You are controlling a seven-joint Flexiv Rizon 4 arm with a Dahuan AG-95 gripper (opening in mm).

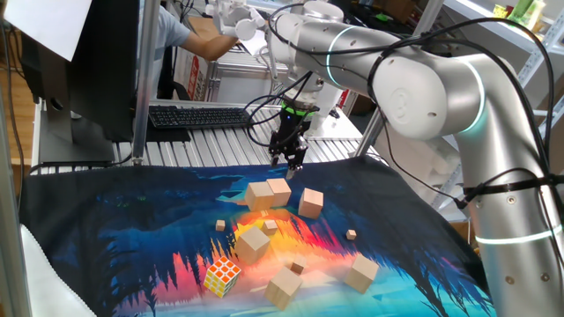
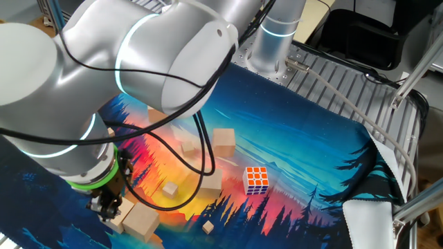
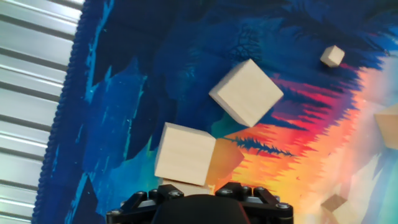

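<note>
My gripper (image 1: 283, 167) hangs above the far edge of the printed cloth, its fingers apart and nothing seen between them. Just in front of it, two large wooden blocks stand close together, a left block (image 1: 259, 195) and a right block (image 1: 278, 191). To their right sits another large block (image 1: 310, 203), turned at an angle in the wrist view. Nearer the front lie three more large blocks, one of them a pale block (image 1: 252, 246). In the wrist view, one upright-looking block (image 3: 185, 155) partly covers another block beyond my fingertips. A Rubik's cube (image 2: 256, 180) rests clear of my gripper.
Several small wooden cubes are scattered about, including a small cube (image 1: 351, 234) at the right and another small cube (image 1: 220, 225) at the left. A keyboard (image 1: 199, 116) and a monitor (image 1: 97, 79) stand behind the cloth. Cables loop beside the arm.
</note>
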